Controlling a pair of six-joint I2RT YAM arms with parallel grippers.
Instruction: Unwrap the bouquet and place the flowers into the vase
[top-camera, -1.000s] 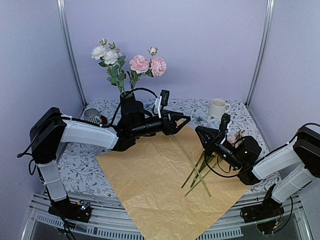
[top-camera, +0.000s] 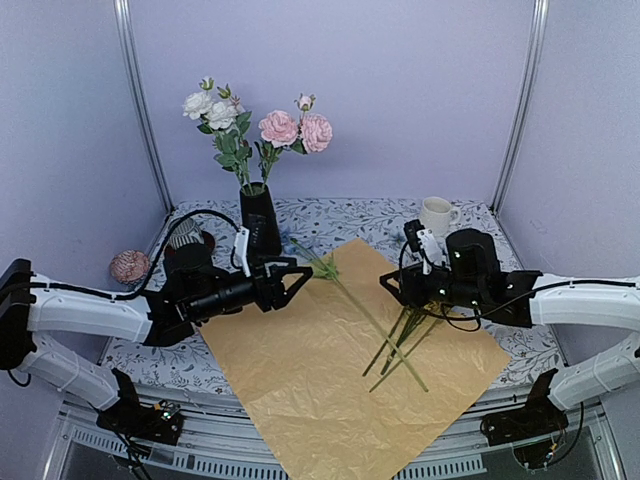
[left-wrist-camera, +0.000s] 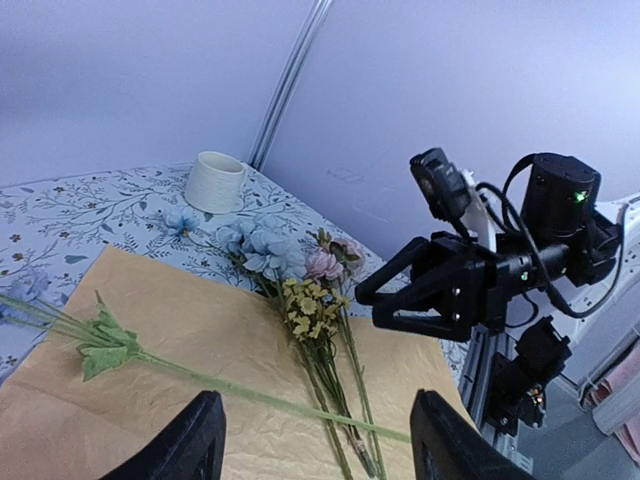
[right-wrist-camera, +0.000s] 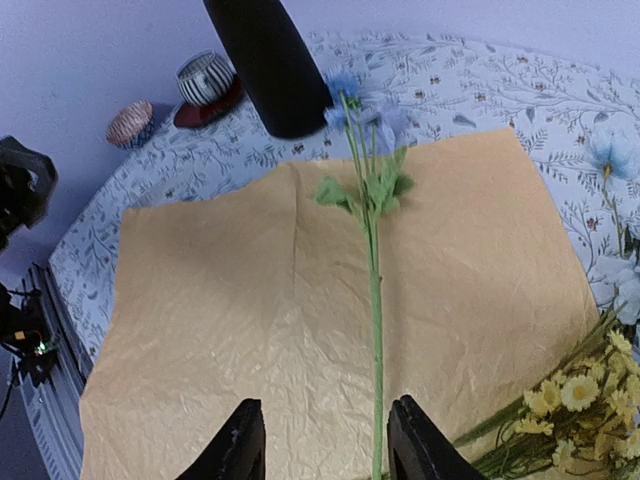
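Note:
The black vase (top-camera: 259, 215) at the back left holds white roses (top-camera: 213, 110) and pink roses (top-camera: 297, 130). A blue flower's long green stem (top-camera: 372, 318) lies across the brown paper; its blue blossoms (right-wrist-camera: 372, 118) rest near the vase's foot in the right wrist view. My left gripper (top-camera: 300, 284) hovers over the paper in front of the vase, open and empty. Open too is my right gripper, with the stem running between its fingers and nothing held. Yellow flowers (left-wrist-camera: 309, 309), blue flowers (left-wrist-camera: 262, 246) and pink flowers (left-wrist-camera: 325, 262) lie at the right.
A white mug (top-camera: 437, 215) stands at the back right. On the left are a striped cup (right-wrist-camera: 205, 80) and a patterned bowl (right-wrist-camera: 131, 124). The brown paper (top-camera: 300, 410) is bare toward the front, and the two grippers are apart.
My left arm has drawn back leftward, uncovering more of the stem. The right gripper has turned. The blue flower remains on the paper.

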